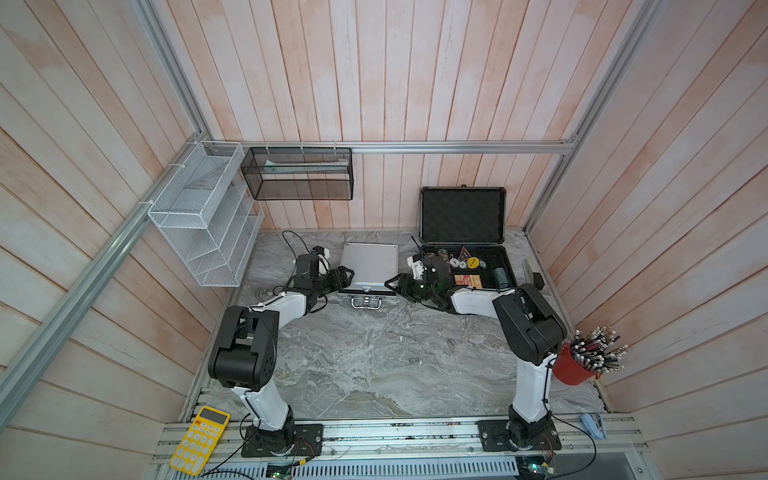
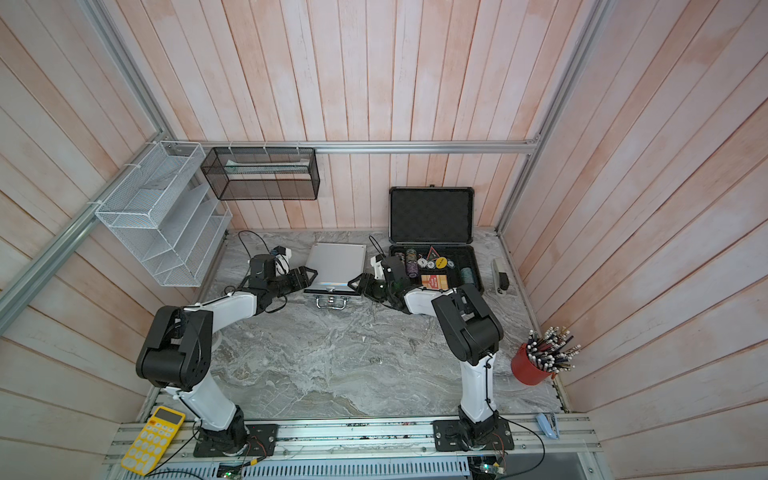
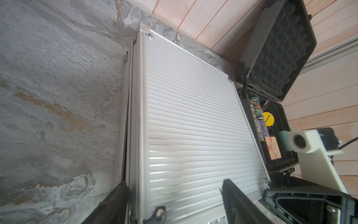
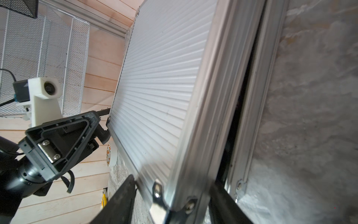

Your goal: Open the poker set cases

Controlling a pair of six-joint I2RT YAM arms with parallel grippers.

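Observation:
The silver case (image 1: pixel 369 264) lies at the back middle of the table, its handle (image 1: pixel 367 303) toward me. Its ribbed lid (image 3: pixel 197 123) is slightly raised at the front, with a dark narrow gap (image 4: pixel 238 112) above the base. At the front left corner, my left gripper has its fingers apart, one outside the lid's side and one over the top. My right gripper stands open around the front right corner, the lid's edge between its fingers. A black case (image 1: pixel 462 214) stands wide open at the right, chips and cards inside.
My right arm passes in front of the black case. White mesh shelves (image 1: pixel 205 212) and a black wire basket (image 1: pixel 297 174) hang at the left and back. A red cup (image 1: pixel 571 366) of markers stands front right. The middle foreground table is clear.

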